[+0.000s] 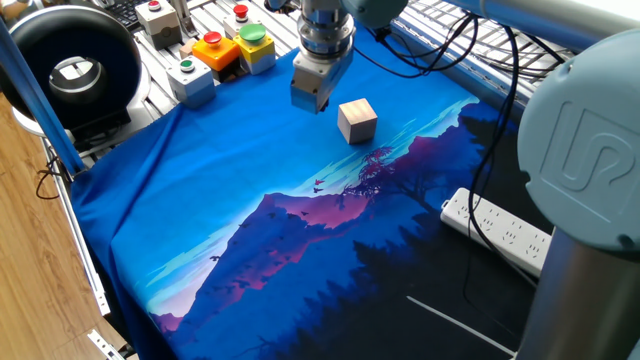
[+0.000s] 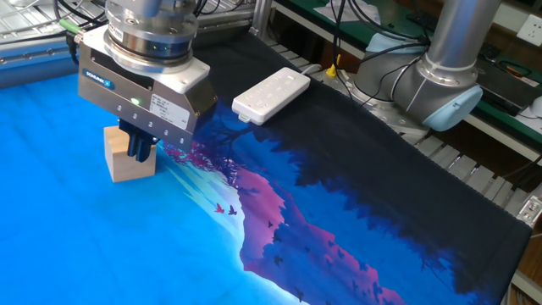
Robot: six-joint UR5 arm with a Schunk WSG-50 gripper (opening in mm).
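Note:
A pale wooden block [image 1: 357,121] sits on the blue printed cloth [image 1: 200,180], towards its far side in exterior view 1. My gripper [image 2: 141,152] points down, its short dark fingers [image 2: 134,146] close together with nothing visible between them. In exterior view 2 those fingers cover part of the wooden block [image 2: 127,169], which shows behind them. Seen from exterior view 1, the gripper body [image 1: 318,82] hangs to the upper left of the block, apart from it. The fingers are mostly hidden there.
A white power strip [image 1: 497,231] lies on the dark part of the cloth. Several push-button boxes [image 1: 192,82] stand off the cloth's far left edge. Black cables [image 1: 490,150] hang near the arm's base. The cloth's middle is clear, with a few folds at left.

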